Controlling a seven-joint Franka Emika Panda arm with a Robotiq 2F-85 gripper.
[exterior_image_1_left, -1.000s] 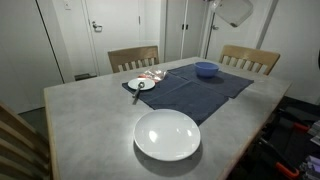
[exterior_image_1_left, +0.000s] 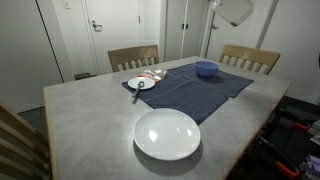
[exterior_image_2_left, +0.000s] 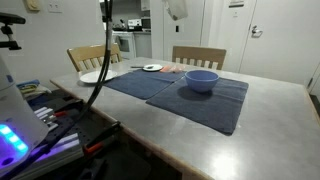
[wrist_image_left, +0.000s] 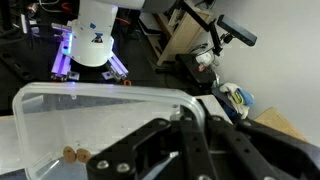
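Note:
In the wrist view my gripper is shut on the rim of a translucent container (wrist_image_left: 100, 92), whose pale edge runs into the dark fingers. Two small brown round shapes show in or through its clear wall; I cannot tell which. Only a pale curved part of this container (exterior_image_1_left: 235, 13) shows high above the table in exterior view 1, and a white piece (exterior_image_2_left: 176, 9) appears at the top of exterior view 2. My fingertips are not clear in either exterior view.
A blue bowl (exterior_image_2_left: 202, 80) stands on a dark mat (exterior_image_2_left: 190, 103). Elsewhere on the table are a large white plate (exterior_image_1_left: 167, 134), a small white plate (exterior_image_1_left: 146, 83) with a dark-handled utensil (exterior_image_1_left: 136, 94), and a patterned cloth (exterior_image_1_left: 153, 74). The table's left side is clear; chairs surround it.

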